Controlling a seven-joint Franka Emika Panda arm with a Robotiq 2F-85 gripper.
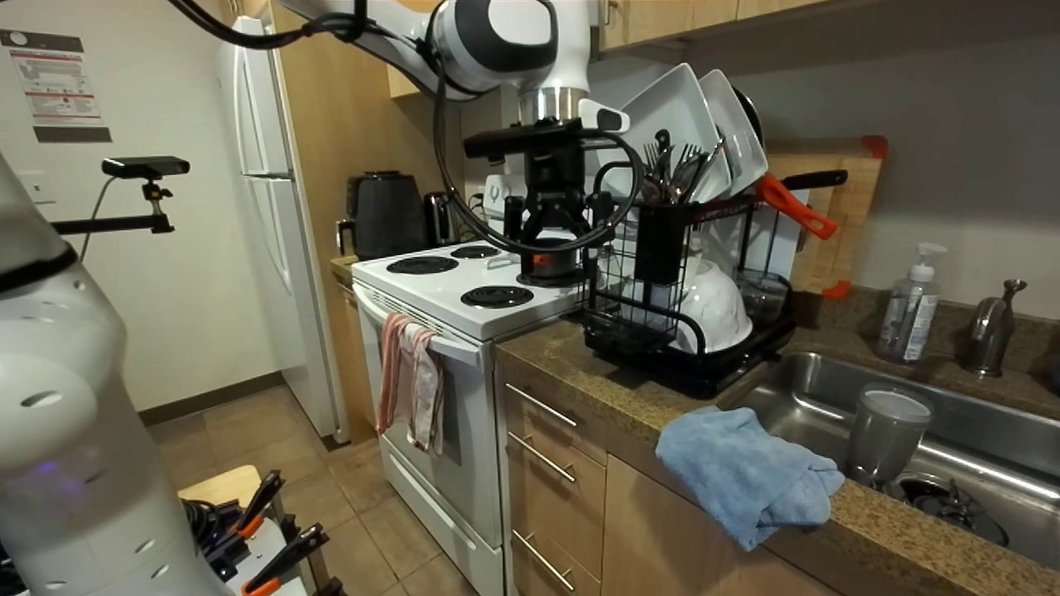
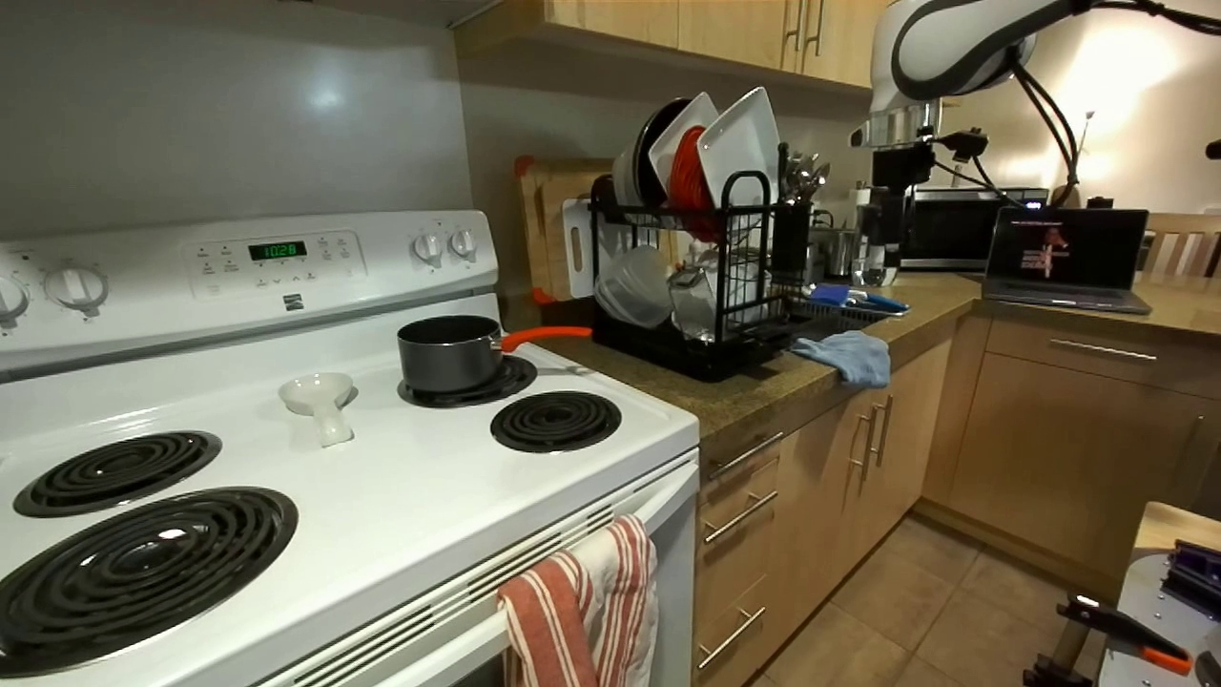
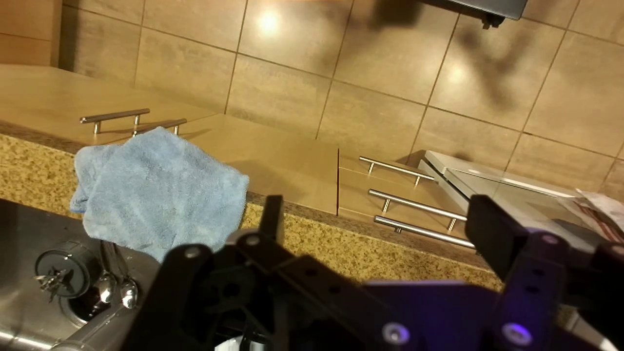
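In the wrist view my gripper is open, its two dark fingers wide apart with nothing held between them. Below it are the countertop edge and the drawer fronts. Exterior view 1 has the gripper hanging in the air, in line with the stove's rear and left of the dish rack. A folded blue cloth drapes over the counter edge by the sink, to the left of the fingers. On the back burner stands a dark pot with a red handle.
Plates and cutlery fill the rack. A clear cup stands in the sink. A white spoon rest lies on the stove, and a striped towel hangs from the oven handle. The other burners are bare.
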